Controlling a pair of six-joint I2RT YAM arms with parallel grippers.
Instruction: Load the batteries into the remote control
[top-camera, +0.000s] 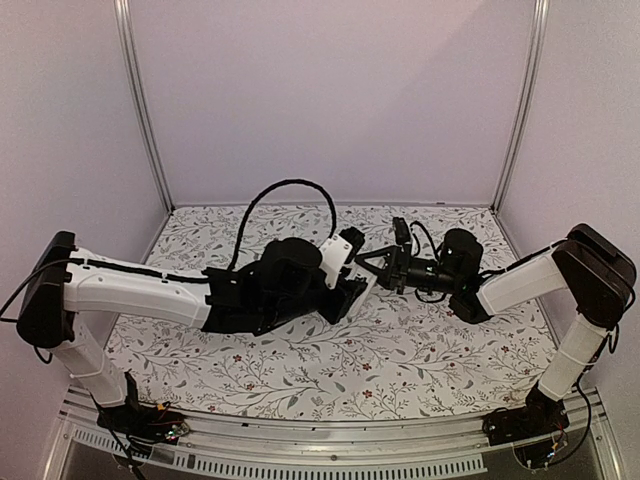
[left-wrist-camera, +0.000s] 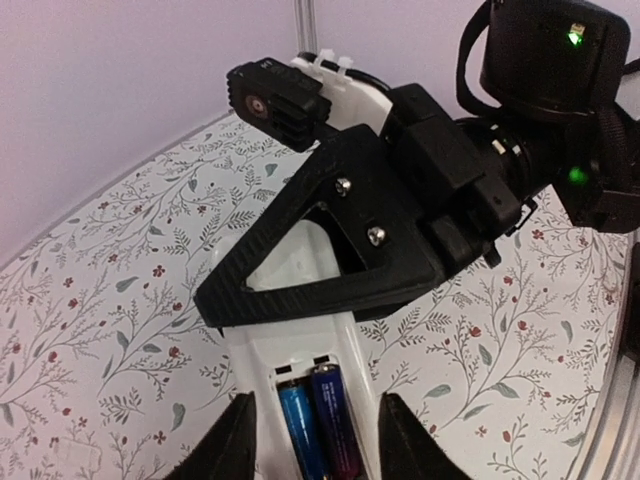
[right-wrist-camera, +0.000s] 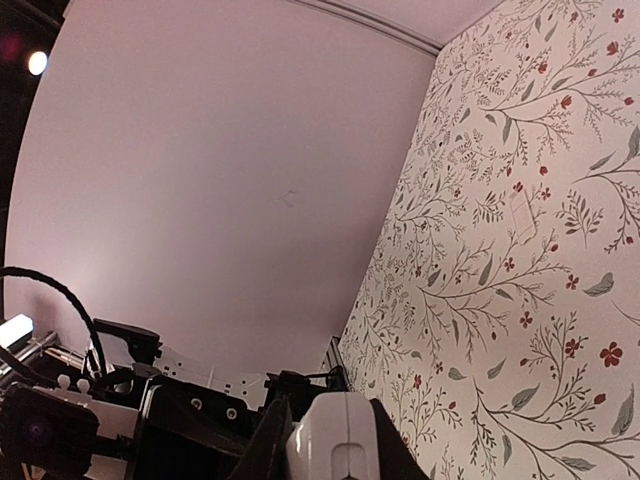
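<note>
A white remote control (left-wrist-camera: 290, 345) is held upright by my right gripper, shut on it, above the table near the middle. In the left wrist view its battery compartment holds two batteries side by side, a light blue battery (left-wrist-camera: 301, 425) and a dark blue battery (left-wrist-camera: 334, 415). My left gripper is part open, its fingertips on either side of the compartment, in front of the remote. From the top view the two grippers meet, and the left one hides much of the remote.
The floral table (top-camera: 330, 375) is otherwise clear around both arms. Pale walls (top-camera: 320, 100) enclose it at the back and sides. Both arms' cables arch above the wrists.
</note>
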